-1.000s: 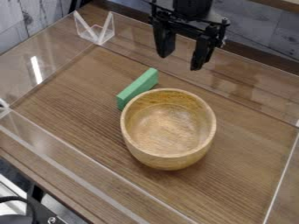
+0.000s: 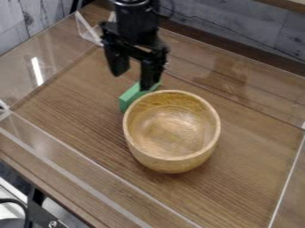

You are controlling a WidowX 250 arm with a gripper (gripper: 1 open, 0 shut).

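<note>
My open gripper (image 2: 135, 71) hangs over the upper middle of the table in the camera view, its dark fingers pointing down, blurred. Just below it lies a green block (image 2: 136, 96), partly behind a wide yellow-tan bowl (image 2: 170, 153) that stands in the middle.
The wooden table (image 2: 243, 183) has free room on the right and on the left. A pale object at the top edge near the arm is partly hidden. A dark cable lies at the bottom left corner.
My gripper has moved from the upper right toward the left and down, over the green block. The bowl and block look unmoved.
</note>
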